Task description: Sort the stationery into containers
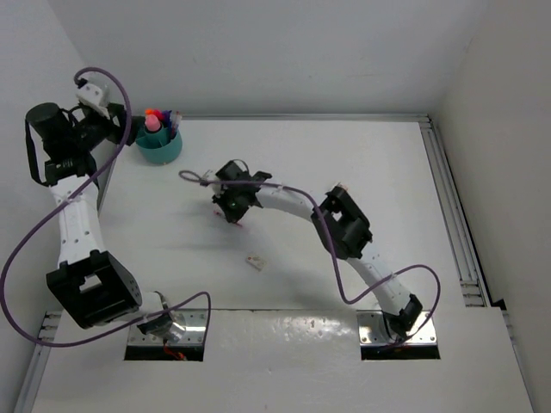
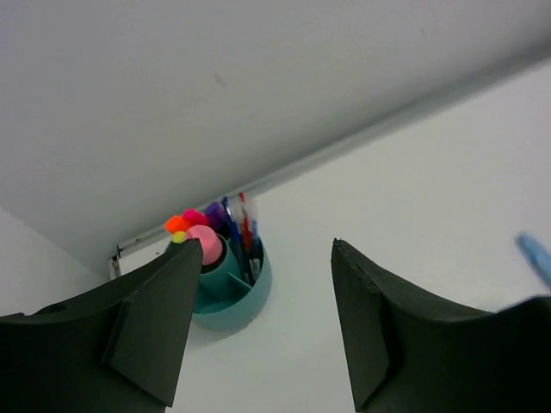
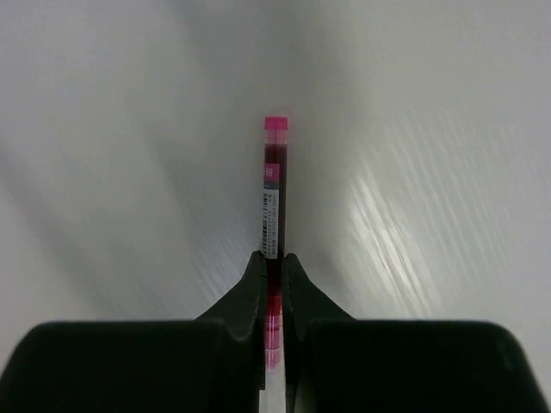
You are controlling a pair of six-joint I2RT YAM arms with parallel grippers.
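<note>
My right gripper is shut on a slim dark-red tube [image 3: 275,163] with a pink cap and a barcode label, its clear lower end running down between the fingers. From above, this gripper [image 1: 231,211] stands over the middle-left of the table and hides most of the tube. A round teal organizer [image 1: 160,155] with several compartments stands at the back left, holding markers and pens [image 2: 245,237] around a pink-topped piece [image 2: 207,243]. Open and empty, my left gripper faces this organizer [image 2: 234,317].
A small pale block [image 1: 255,261] lies on the table in front of the right gripper. Something blue [image 2: 535,256] shows at the right edge of the left wrist view. The right arm covers part of the table's middle and right side [image 1: 396,181]; the back right corner is clear.
</note>
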